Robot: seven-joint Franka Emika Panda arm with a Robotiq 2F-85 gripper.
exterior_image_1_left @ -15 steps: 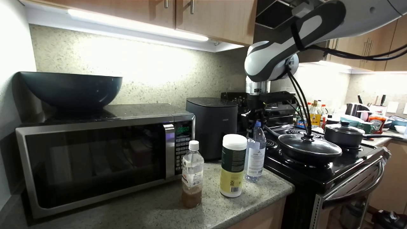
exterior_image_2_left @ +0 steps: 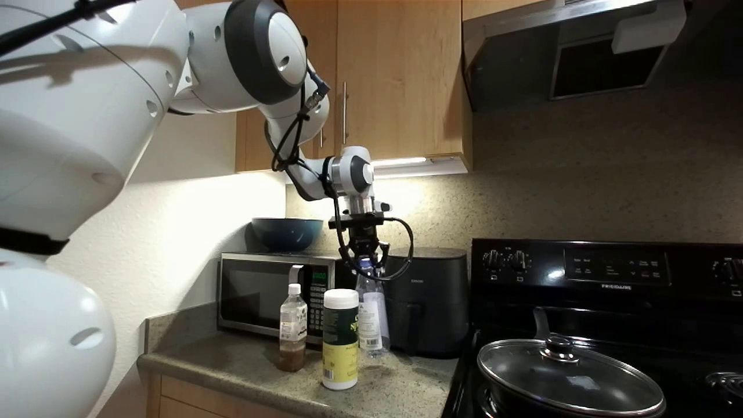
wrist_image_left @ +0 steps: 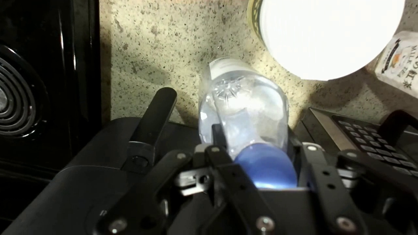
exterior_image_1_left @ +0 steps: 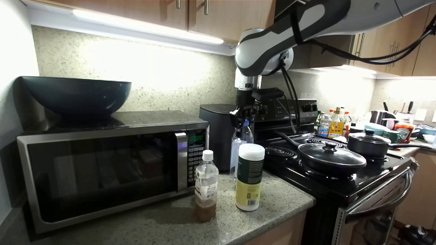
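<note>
A clear plastic bottle [exterior_image_2_left: 374, 317] with a blue cap [wrist_image_left: 266, 166] hangs below my gripper [exterior_image_2_left: 369, 263], which is shut on its neck. In the wrist view the fingers close from both sides around the neck, just beneath the cap, and the bottle's body [wrist_image_left: 250, 105] points away toward the counter. Exterior view 1 shows the gripper [exterior_image_1_left: 242, 124] in front of the black air fryer [exterior_image_1_left: 216, 134], with the bottle partly hidden behind the green-and-yellow canister [exterior_image_1_left: 250, 177]. Whether the bottle's base touches the counter, I cannot tell.
A milk tea bottle [exterior_image_1_left: 206, 188] stands left of the canister, before the microwave [exterior_image_1_left: 102, 175]. A dark bowl [exterior_image_1_left: 77, 96] rests on the microwave. The stove with a lidded pan [exterior_image_1_left: 331, 159] lies to the right. Bare counter [exterior_image_1_left: 282, 200] shows right of the canister.
My arm and the bottle have moved left in exterior view 1, from right of the canister to behind it, in front of the air fryer. The canister and milk tea bottle have stayed put.
</note>
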